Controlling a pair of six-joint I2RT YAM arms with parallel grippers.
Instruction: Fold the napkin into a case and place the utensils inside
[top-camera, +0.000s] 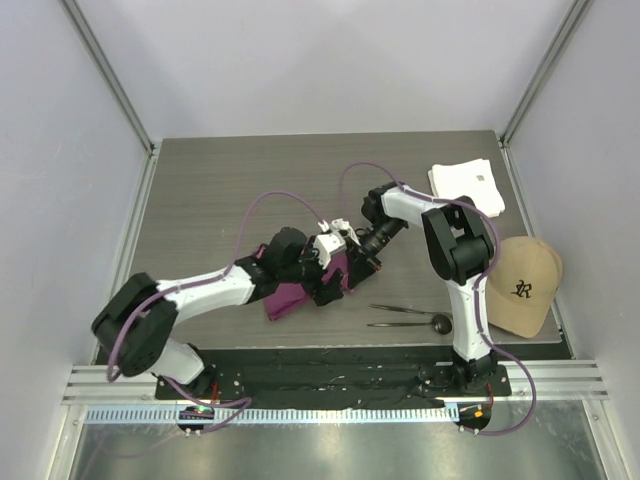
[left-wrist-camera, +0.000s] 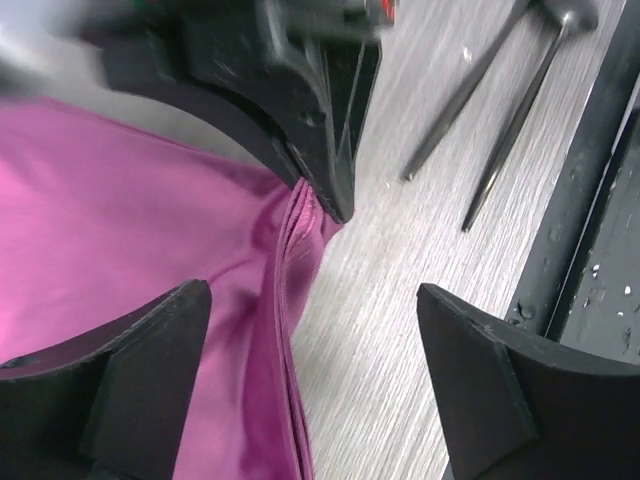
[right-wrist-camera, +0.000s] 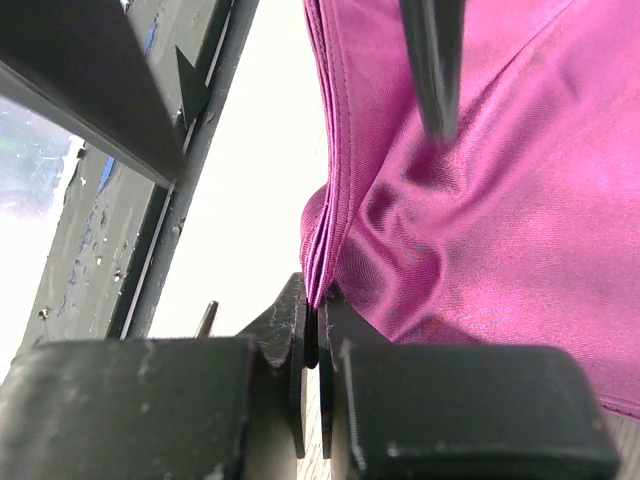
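The magenta napkin (top-camera: 288, 299) lies mostly under my arms in the top view. My right gripper is shut on a layered, stitched edge of the napkin (right-wrist-camera: 540, 220), bunching it into folds. The same pinched spot shows in the left wrist view, where my left gripper is part open with its fingers apart. The napkin's raised edge (left-wrist-camera: 285, 300) runs between those fingers, untouched by either pad. Two dark utensils lie side by side, a thin one (top-camera: 398, 309) and a spoon (top-camera: 440, 324), right of the napkin.
A folded white cloth (top-camera: 466, 186) rests at the table's back right. A tan cap (top-camera: 523, 285) sits over the right edge. The back left of the grey table (top-camera: 220, 180) is clear. A dark rail (top-camera: 320, 365) borders the front.
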